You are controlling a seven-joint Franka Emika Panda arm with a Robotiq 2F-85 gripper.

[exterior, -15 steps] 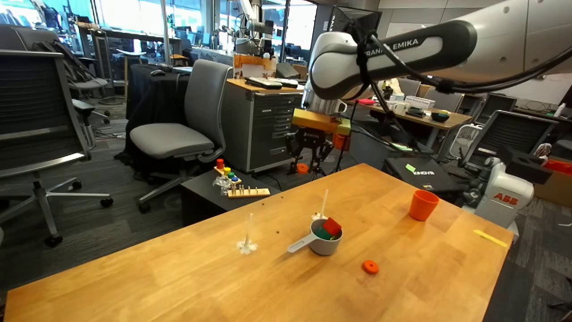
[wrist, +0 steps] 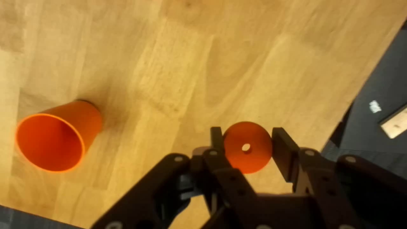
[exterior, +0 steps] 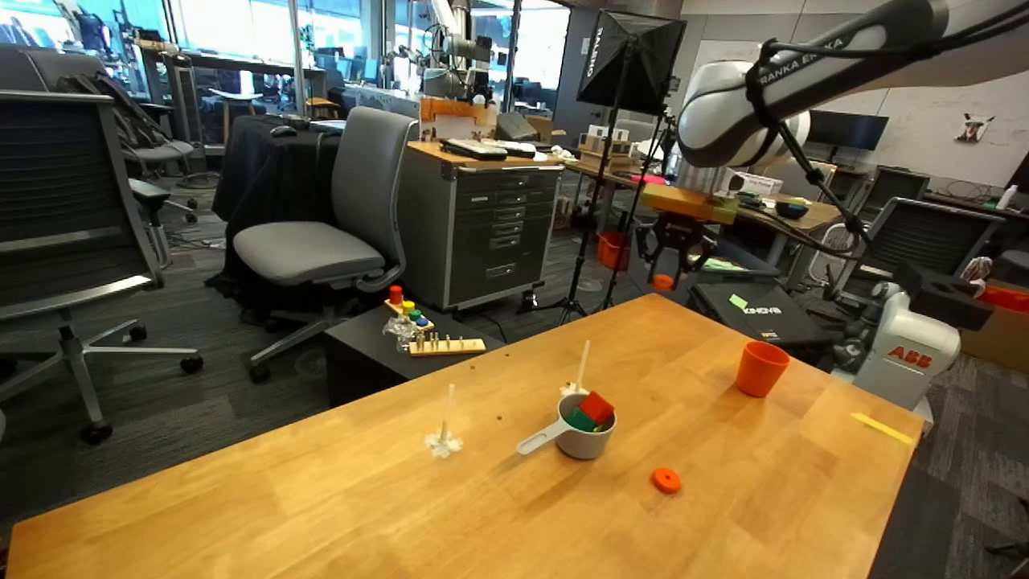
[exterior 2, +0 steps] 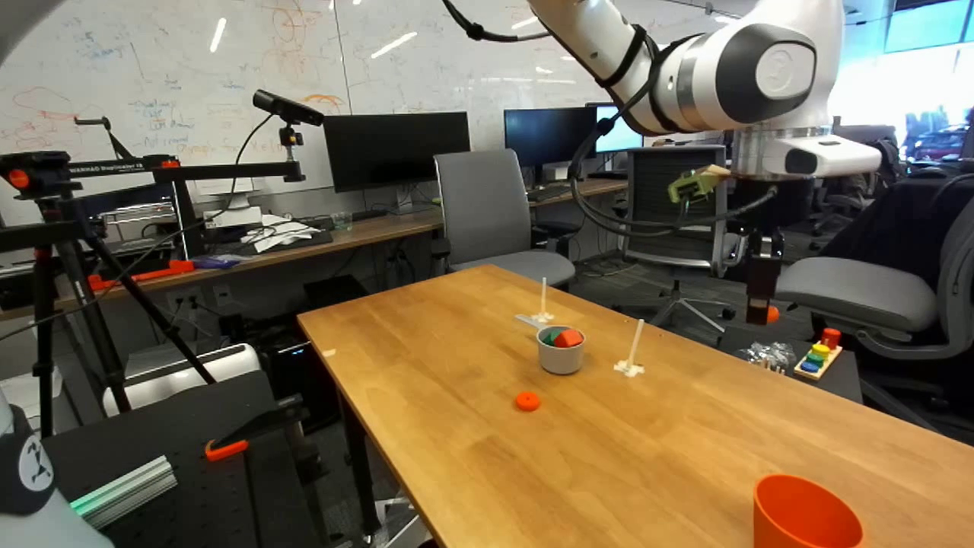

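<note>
My gripper is shut on an orange disc (wrist: 248, 158) with a small hole in its middle; one finger presses each side. In exterior view 1 the gripper (exterior: 666, 275) hangs high over the far edge of the table. An empty orange cup (wrist: 89, 118) stands upright on the wood, left of the disc in the wrist view. A second orange disc (exterior: 666, 479) lies flat on the table. Near it, a grey measuring cup (exterior: 584, 442) with a handle holds a red piece (exterior: 598, 407) and a green piece (exterior: 580, 420).
Two thin upright pegs, one peg (exterior 2: 636, 342) nearer and another peg (exterior 2: 544, 297) farther, are fixed to the table (exterior 2: 438, 365). Beyond the table's edge, a low black stand bears a stacking toy (exterior: 410, 309). Much of the tabletop is bare.
In exterior view 1 my gripper has moved right and somewhat up, carrying the orange disc with it. The objects on the table have stayed where they were.
</note>
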